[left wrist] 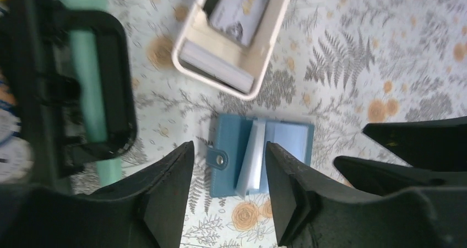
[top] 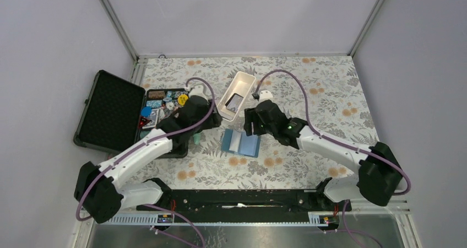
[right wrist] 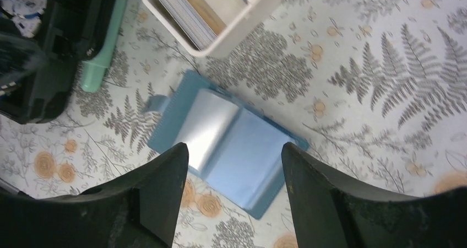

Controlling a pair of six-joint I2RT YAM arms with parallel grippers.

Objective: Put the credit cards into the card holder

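Observation:
The blue card holder (top: 251, 145) lies spread open on the table, a whitish flap or card (right wrist: 206, 125) rising slightly along its middle. A small tab (left wrist: 218, 158) sticks out on its left side. Behind it stands a cream tray (top: 243, 84); inside are a grey card (left wrist: 242, 11) and a pale, narrow item (left wrist: 217, 64) by the near end wall. My left gripper hovers above and left of the holder, fingers apart and empty. Over the holder's right side is my right gripper, likewise open with nothing between its fingers.
On the left lies an open black case (top: 182, 153) packed with small items, its lid (top: 110, 111) folded outward. A green strip (right wrist: 94, 74) runs through the case's handle. The right side of the patterned table is free.

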